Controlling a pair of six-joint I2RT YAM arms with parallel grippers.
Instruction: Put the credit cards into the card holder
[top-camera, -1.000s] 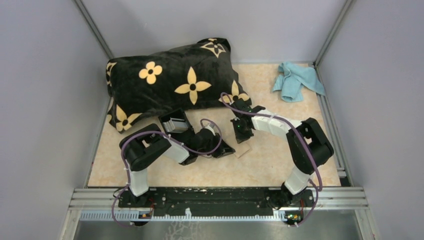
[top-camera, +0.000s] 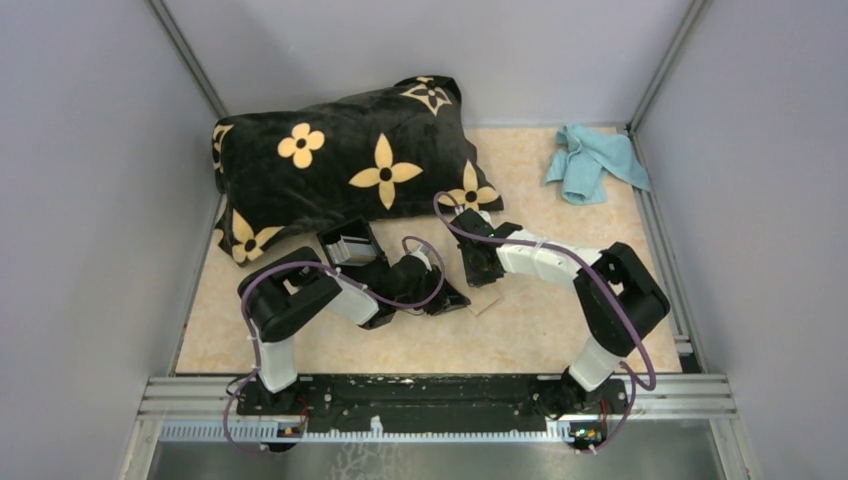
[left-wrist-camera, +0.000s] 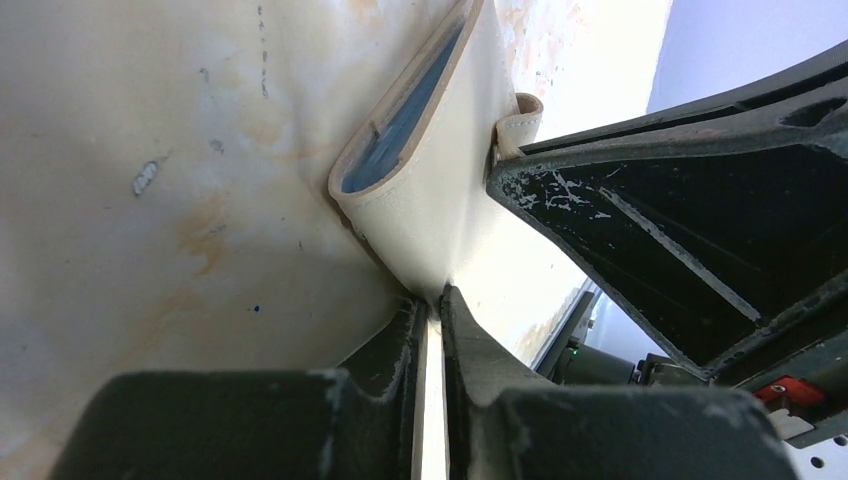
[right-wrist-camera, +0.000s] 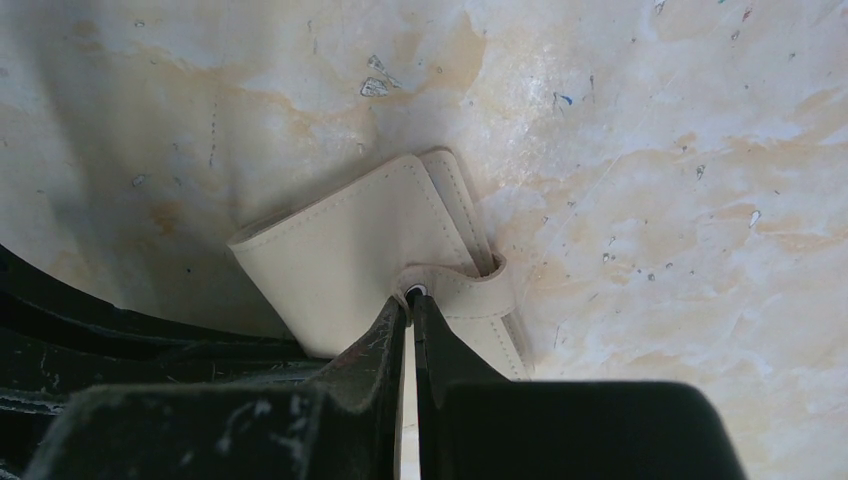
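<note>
The beige card holder (top-camera: 485, 300) lies on the table between my two grippers. Seen in the left wrist view, the holder (left-wrist-camera: 440, 190) has a blue lining along its open edge, and my left gripper has its fingertips nearly together on the holder's near edge, pinching it. In the right wrist view, the holder (right-wrist-camera: 350, 235) is folded with its snap strap (right-wrist-camera: 465, 292) across the edge. My right gripper is shut right at the strap's snap end; nothing clearly shows between its fingers. Cards (top-camera: 348, 250) stand in a black box.
That black box (top-camera: 378, 243) sits behind the left arm. A black patterned pillow (top-camera: 340, 150) fills the back left, and a light blue cloth (top-camera: 595, 160) lies at the back right. Table space right of the holder is free.
The right arm shifted slightly left and toward the front, with its gripper now closer over the holder. The left arm and the holder look unmoved.
</note>
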